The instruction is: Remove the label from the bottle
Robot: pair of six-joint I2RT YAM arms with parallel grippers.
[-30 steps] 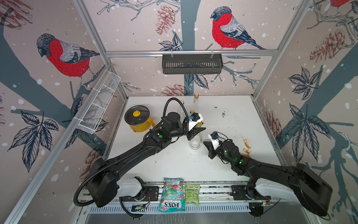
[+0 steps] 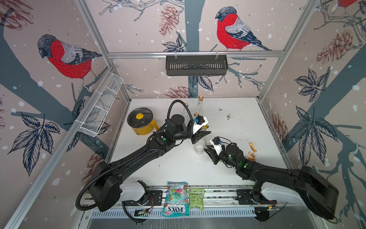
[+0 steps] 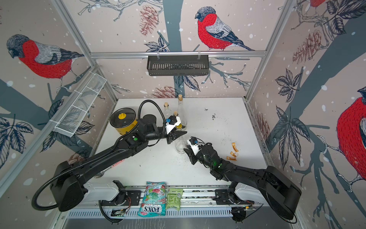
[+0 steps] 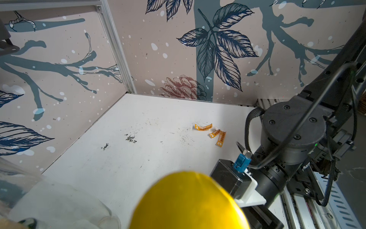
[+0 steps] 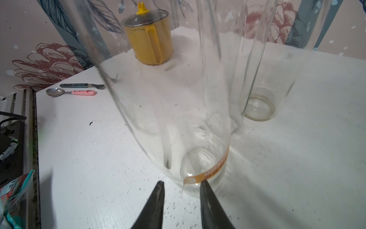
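Observation:
My left gripper (image 3: 177, 132) is shut on a clear glass bottle (image 5: 167, 114) near its yellow top (image 4: 188, 202), holding it as it stands on the table. A curved orange label strip (image 5: 205, 172) is on the bottle's lower edge. My right gripper is just beside that edge, part open, its two fingertips near the strip with no thing clearly between them. Several torn orange label pieces (image 4: 202, 126) lie on the right side of the table.
Other clear bottles (image 5: 266, 99) stand behind the held one. A yellow pot (image 2: 141, 126) sits back left, with a spoon (image 5: 55, 91) and fork (image 5: 82, 85) nearby. Snack bags (image 2: 175, 198) lie at the front edge. The table's back right (image 2: 244, 114) is mostly clear.
My right gripper has shifted leftward, toward the bottle's lower end, and slightly toward the front over the last second. The left arm looks still.

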